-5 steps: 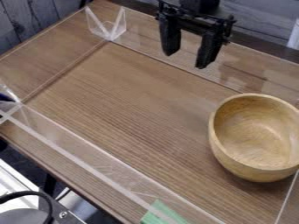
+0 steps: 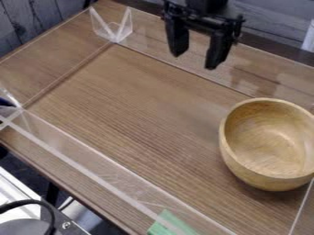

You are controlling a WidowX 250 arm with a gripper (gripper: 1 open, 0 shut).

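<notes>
A black gripper (image 2: 199, 46) hangs at the top centre of the view, above the back strip of the wooden tabletop (image 2: 117, 119), with its two dark fingers spread apart and no object visible between them. A round wooden bowl (image 2: 266, 147) sits at the right, below and to the right of the gripper.
Clear plastic pieces lie along the left and back of the table, one (image 2: 113, 27) at the back left. A green patch (image 2: 172, 225) is at the front edge. Dark clutter and grey hardware lie off the lower left. The middle of the table is clear.
The gripper has shifted very slightly left and upward. The bowl and table look unchanged.
</notes>
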